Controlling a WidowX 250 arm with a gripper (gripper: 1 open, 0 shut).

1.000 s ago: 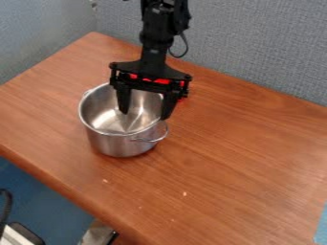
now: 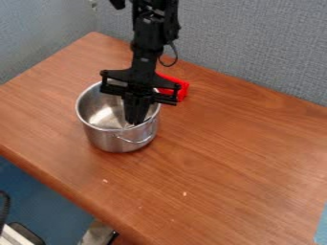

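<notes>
A steel pot point(image 2: 109, 134) with wire handles stands on the wooden table, left of the middle. My black gripper point(image 2: 136, 113) reaches down into the pot at its right half, fingertips low inside the rim; whether anything is between them is hidden. A red object point(image 2: 178, 87) lies behind the gripper, just past the pot's right rear, partly hidden by the arm.
The wooden table point(image 2: 230, 163) is clear to the right and in front. A grey padded wall runs along the back and left. Blue floor and some equipment show past the front-left edge.
My gripper has moved left and down into the pot, and its fingers appear closer together. The pot has shifted slightly; more of the red object shows.
</notes>
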